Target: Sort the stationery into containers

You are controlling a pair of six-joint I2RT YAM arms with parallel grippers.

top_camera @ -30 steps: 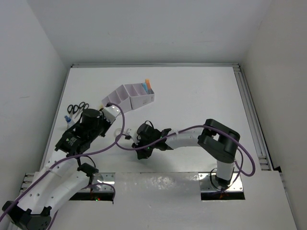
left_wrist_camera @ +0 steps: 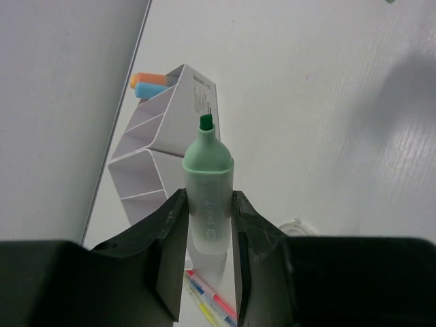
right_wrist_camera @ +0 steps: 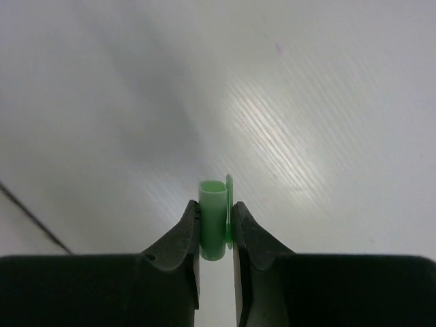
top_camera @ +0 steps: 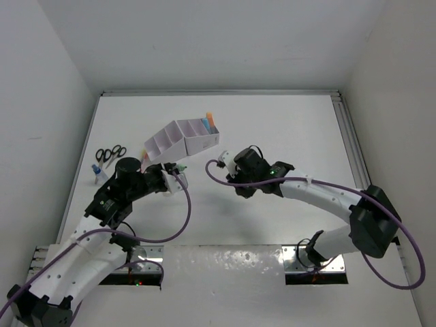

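Note:
My left gripper is shut on a pale green highlighter [left_wrist_camera: 208, 170] with a dark green tip, above the table left of centre. My right gripper is shut on a small green cylindrical piece [right_wrist_camera: 212, 211], over bare table. A white compartment organizer [top_camera: 170, 143] stands at the back middle, holding orange [top_camera: 209, 116] and blue [top_camera: 205, 124] items at its right end. Pens [left_wrist_camera: 211, 296] lie beside it in the left wrist view. Two pairs of scissors [top_camera: 104, 154] and a blue-capped item [top_camera: 97, 170] lie at the left.
The table [top_camera: 286, 122] is clear at the back right and in the front middle. Walls [top_camera: 388, 136] bound the sides. A clear round object [left_wrist_camera: 296, 226] is partly hidden behind my left gripper in its wrist view.
My right arm has swung up and to the right from the front middle. My left gripper has moved slightly forward and right from beside the organizer.

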